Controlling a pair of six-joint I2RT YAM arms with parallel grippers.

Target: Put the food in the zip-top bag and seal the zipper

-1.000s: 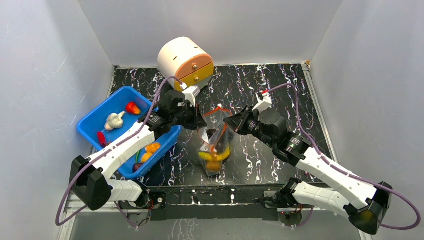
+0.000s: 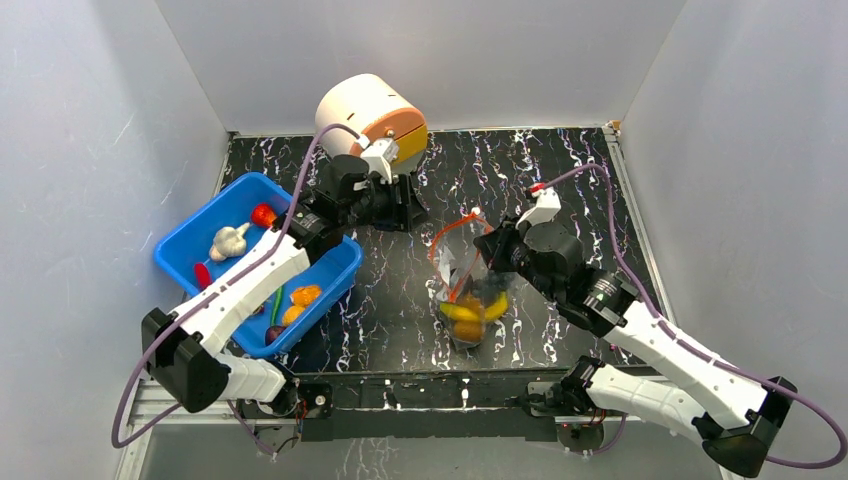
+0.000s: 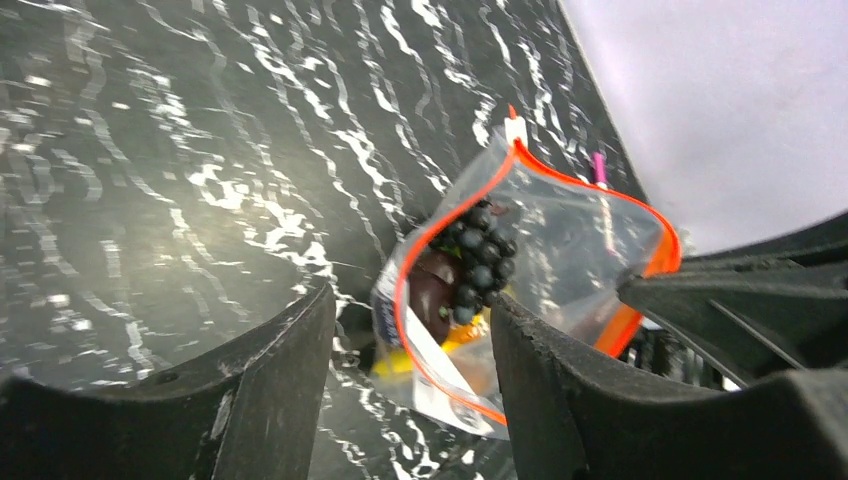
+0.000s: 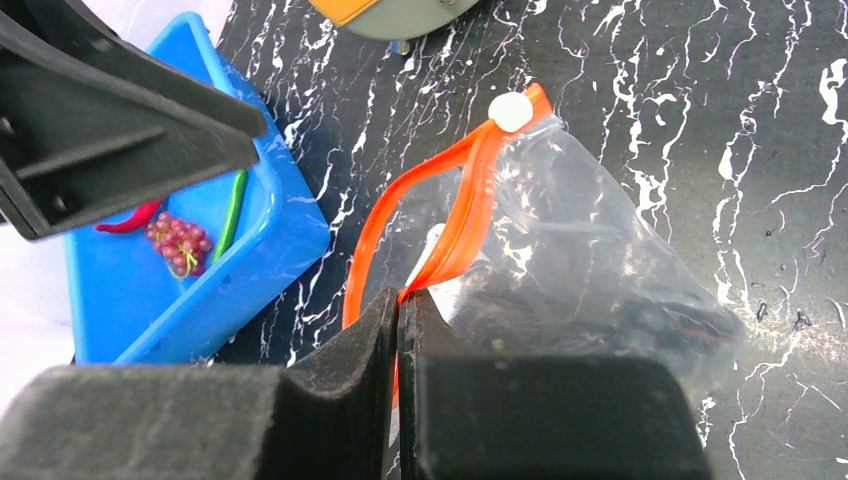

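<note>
The clear zip bag point(image 2: 465, 300) with orange zipper stands mid-table holding banana, orange, dark grapes point(image 3: 483, 260) and a dark round item. My right gripper point(image 2: 485, 240) is shut on the bag's zipper edge; in the right wrist view the orange strip point(image 4: 460, 220) runs into its closed fingertips. My left gripper point(image 2: 410, 215) is open, above and left of the bag, with nothing between its fingers; in the left wrist view the bag's open mouth lies beyond its fingertips point(image 3: 410, 320).
A blue bin point(image 2: 185, 230) with garlic, peppers and other produce stands on the left. A cream round box point(image 2: 350, 110) with a yellow drawer sits at the back. The table right of the bag is mostly clear.
The bag and my right gripper have moved right. My left gripper has risen away from the bag's edge and now stands apart from it.
</note>
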